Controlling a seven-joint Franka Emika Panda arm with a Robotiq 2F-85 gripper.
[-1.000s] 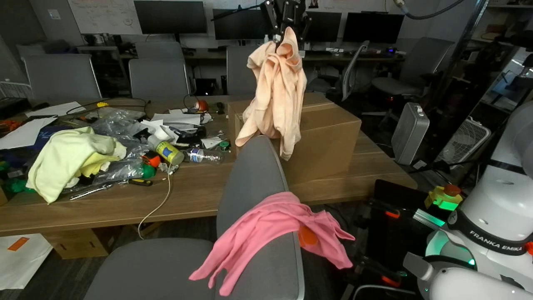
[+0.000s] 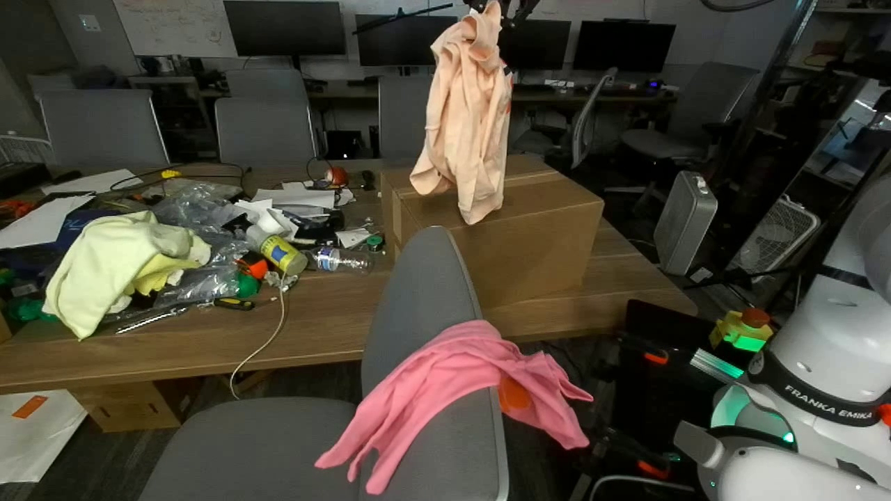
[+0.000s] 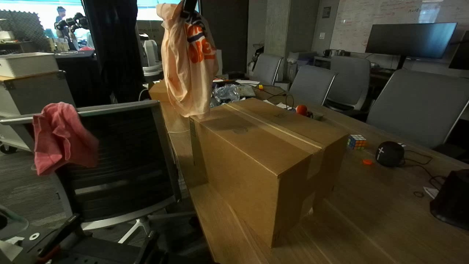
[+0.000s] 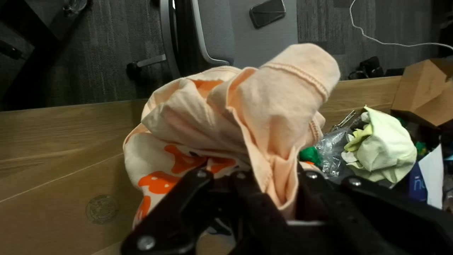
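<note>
A peach shirt with orange lettering [image 3: 189, 66] hangs from my gripper, which is shut on a bunched fold of it. In exterior view 1 the peach shirt [image 2: 469, 117] hangs in front of the cardboard box [image 2: 534, 242], and the gripper [image 2: 499, 10] is partly cut off by the top edge. A pink shirt [image 2: 451, 367] lies draped over the backrest of the grey chair [image 2: 418, 292]. Among the clutter at the table's left lies a pale yellow cloth [image 2: 121, 259].
Plastic bags, papers, a clear bottle [image 2: 340, 260] and a yellow-labelled can [image 2: 284, 255] crowd the left of the wooden table [image 2: 326, 334]. A Rubik's cube [image 3: 356, 141] and a black round object [image 3: 390, 154] are beyond the box. The box top is bare.
My gripper has risen with the peach shirt, whose lower hem now hangs higher, clear of the chair's top. The pink shirt and the table items stay put.
</note>
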